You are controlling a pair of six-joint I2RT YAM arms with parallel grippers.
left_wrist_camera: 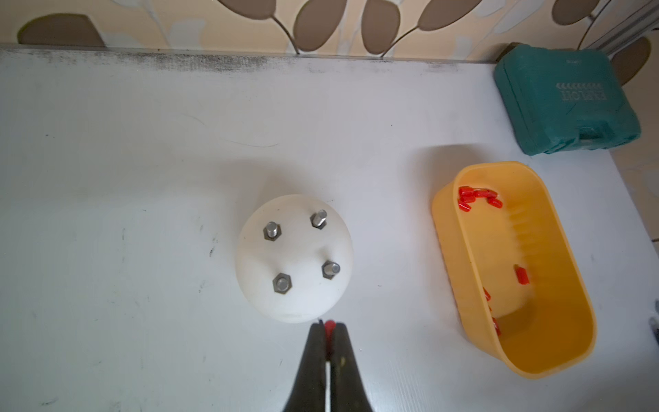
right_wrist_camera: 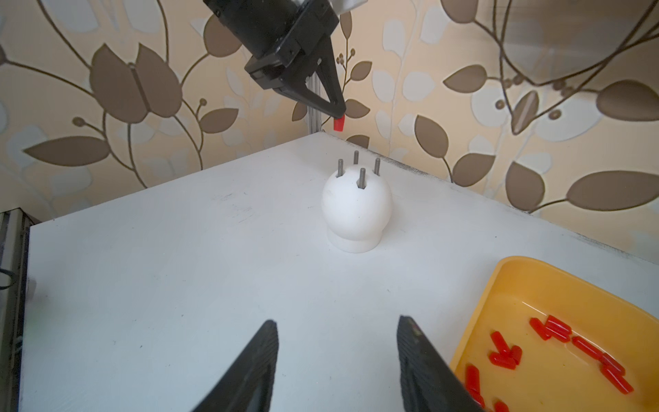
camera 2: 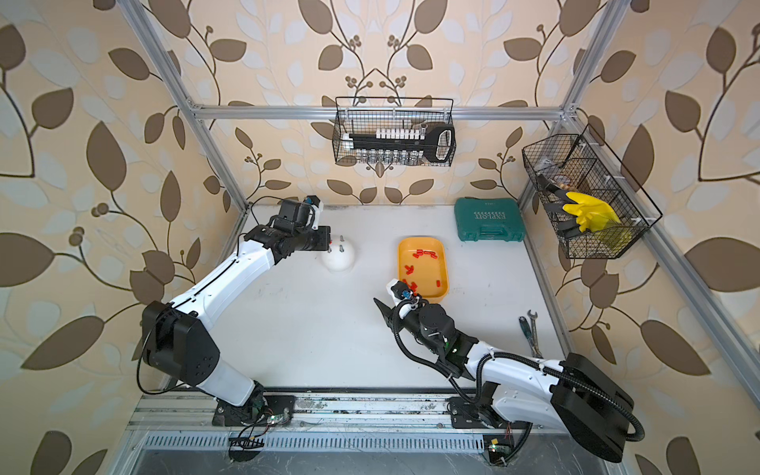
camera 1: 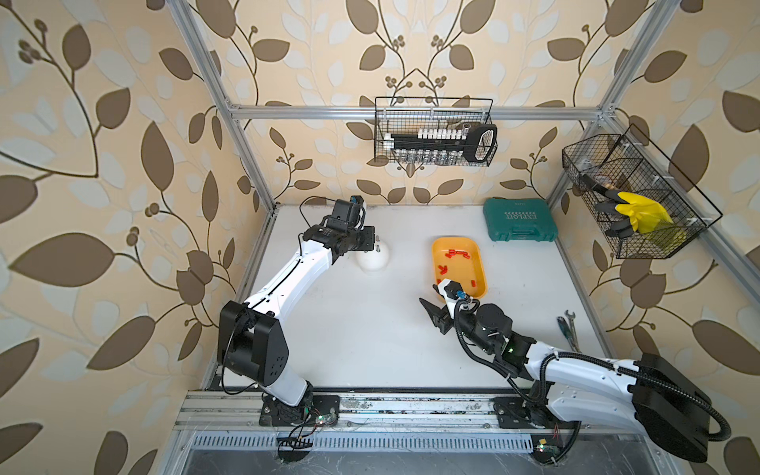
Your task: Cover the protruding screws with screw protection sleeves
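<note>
A white rounded block with several upright metal screws stands on the table; all the screws seen in the left wrist view are bare. My left gripper is shut on a red sleeve, which points down from its fingertips. In the right wrist view that sleeve hangs above and a little left of the screws, apart from them. My right gripper stands open with nothing between its fingers, in front of the orange tray. Several loose red sleeves lie in the tray.
A green case is at the back right of the table. Wrenches or similar tools lie near the right edge. Wire baskets hang on the back and right sides. The front middle of the table is free.
</note>
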